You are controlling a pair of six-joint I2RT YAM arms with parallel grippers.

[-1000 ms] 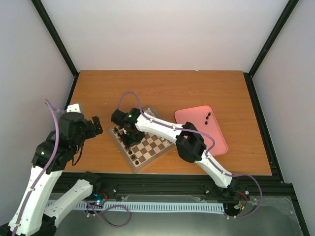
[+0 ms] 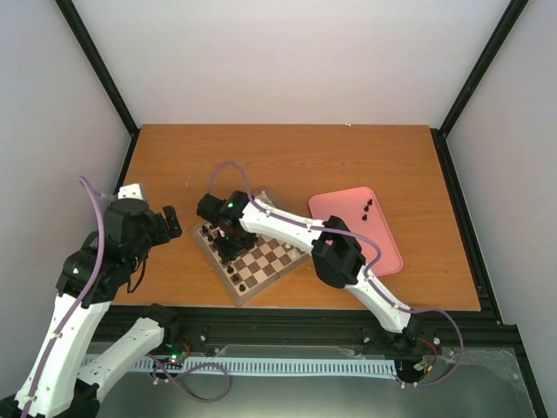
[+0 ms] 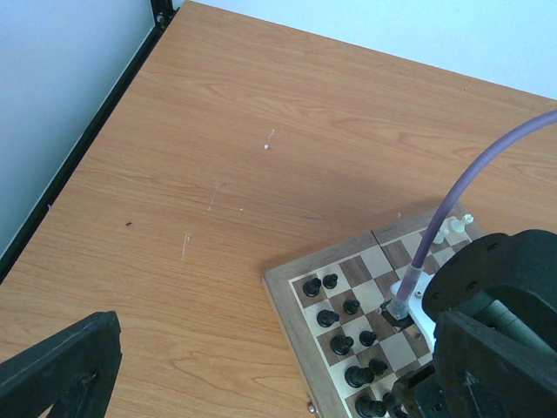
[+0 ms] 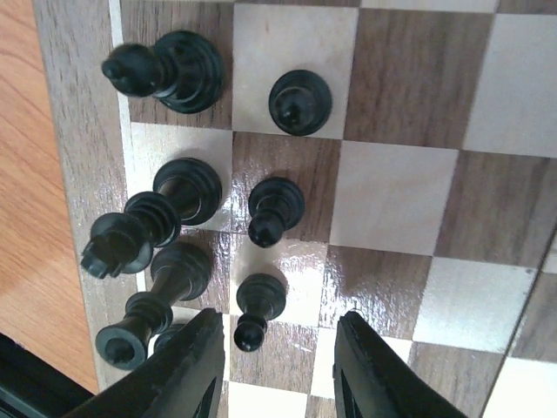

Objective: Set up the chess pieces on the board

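The chess board (image 2: 265, 270) lies mid-table, turned at an angle. Along one edge of it stand black pieces, including a queen or king (image 4: 148, 222) and a bishop-like piece (image 4: 170, 70). Black pawns (image 4: 300, 102), form a second row. My right gripper hovers low over that side, its fingers apart. Between its fingertips shows the head of a black pawn (image 4: 259, 300), nearer one finger, with a gap to each. To the board's left, my left gripper is wide open and empty. The right arm hides part of the board from above.
A pink tray (image 2: 387, 248) right of the board carries a few black pieces (image 2: 366, 209). White pieces (image 3: 451, 228) stand at the board's far corner. Bare table (image 2: 305, 152) stretches behind the board and to its left.
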